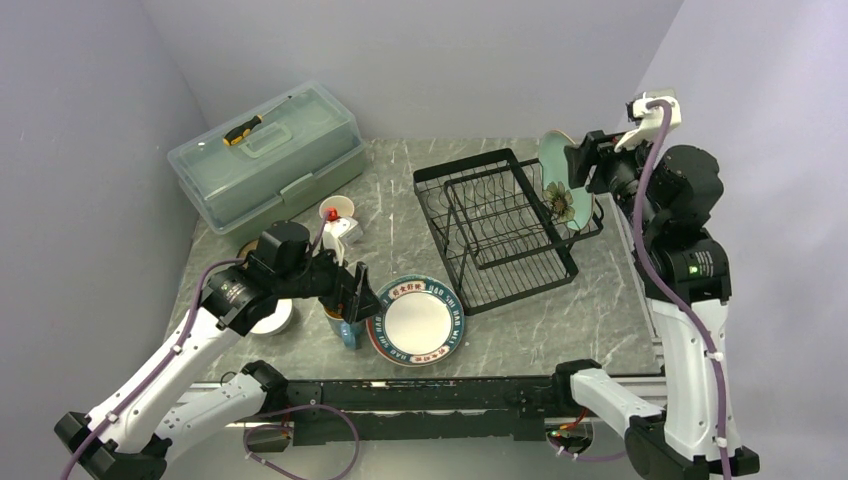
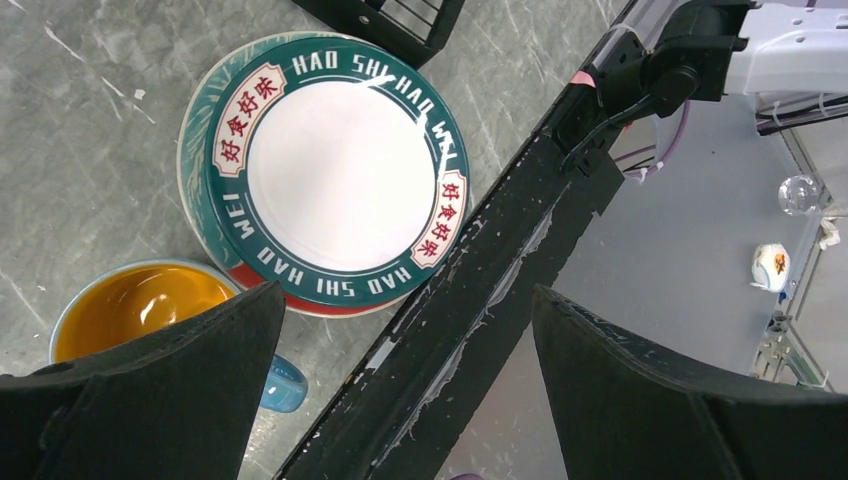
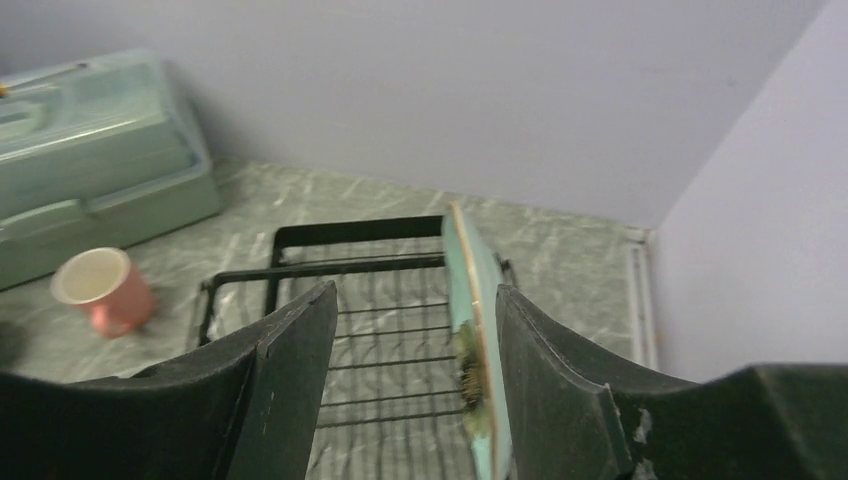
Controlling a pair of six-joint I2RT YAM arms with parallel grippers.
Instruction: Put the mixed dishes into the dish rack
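A mint plate with a flower (image 1: 560, 175) stands in the right end of the black dish rack (image 1: 470, 165), also seen edge-on in the right wrist view (image 3: 465, 260). My right gripper (image 1: 585, 160) is open just beside it, raised, holding nothing. Stacked plates with a green lettered rim (image 2: 340, 180) lie on the counter left of the rack's front. My left gripper (image 1: 362, 300) hangs open over a blue mug with orange inside (image 2: 150, 305), left of those plates. A white bowl (image 1: 272, 320) is partly hidden by the left arm; a pink mug (image 3: 120, 300) stands behind.
A translucent green toolbox (image 1: 260, 170) with a screwdriver on top occupies the back left. Bare counter (image 1: 610, 320) lies right of the rack. Walls close in at the back and both sides.
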